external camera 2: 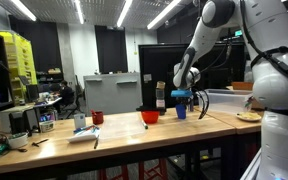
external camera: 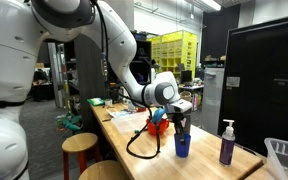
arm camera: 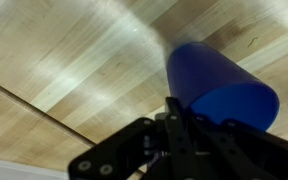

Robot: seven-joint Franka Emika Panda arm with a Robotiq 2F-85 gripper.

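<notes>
A blue cup [external camera: 182,148] stands out at the right part of the wooden table in exterior view 1, with my gripper [external camera: 182,132] right at its top. The same cup [external camera 2: 181,112] appears small beneath the arm in exterior view 2. From the wrist, the blue cup [arm camera: 206,70] is seen tilted across the view, its open mouth toward the camera. My gripper is shut on the cup's near rim and wall. Whether the cup's base touches the table cannot be told.
A purple pump bottle [external camera: 227,146] stands to the cup's right, and a white bin [external camera: 287,157] is beyond it. Behind and left is a red bowl [external camera 2: 154,117]. The tabletop [external camera: 149,165] in front of the cup is bare.
</notes>
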